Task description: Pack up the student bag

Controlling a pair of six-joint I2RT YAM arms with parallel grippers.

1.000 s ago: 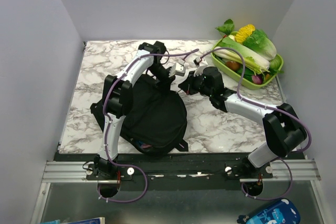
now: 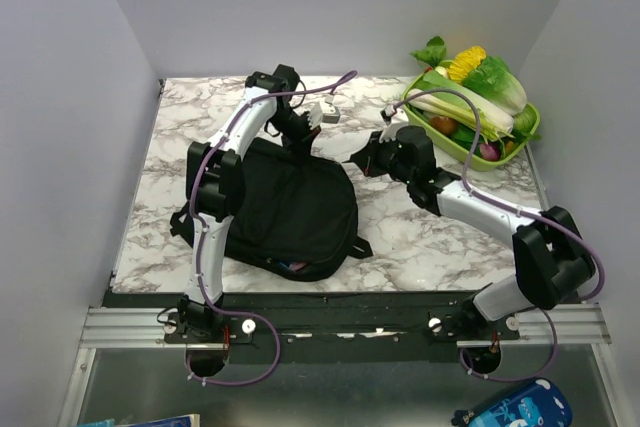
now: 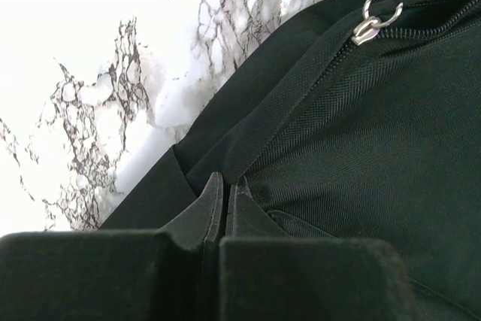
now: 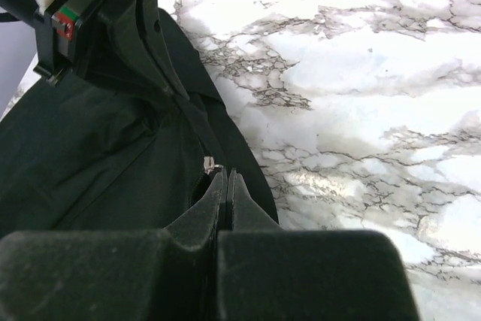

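The black student bag [image 2: 290, 207] lies on the left half of the marble table, its zip partly undone. At its far edge, my left gripper [image 2: 304, 151] is shut. In the left wrist view, a fold of the bag's fabric [image 3: 259, 137] gathers at the closed tips of the left gripper, beside a silver zip pull [image 3: 366, 31]. My right gripper [image 2: 350, 160] is shut beside the bag's far right edge. Close to the tips of the right gripper is a small metal zip end [image 4: 211, 163]; nothing clearly shows between those fingers.
A green basket [image 2: 532, 137] of vegetables stands at the back right. A blue patterned case [image 2: 525, 407] and some books [image 2: 165, 421] lie below the table's front edge. Bare marble [image 2: 430, 247] spreads right of the bag; both grippers are close together.
My left gripper has moved left and slightly away, and the bag's far edge has shifted with it. The right gripper has moved slightly right and away. Its tips remain by the bag's edge.
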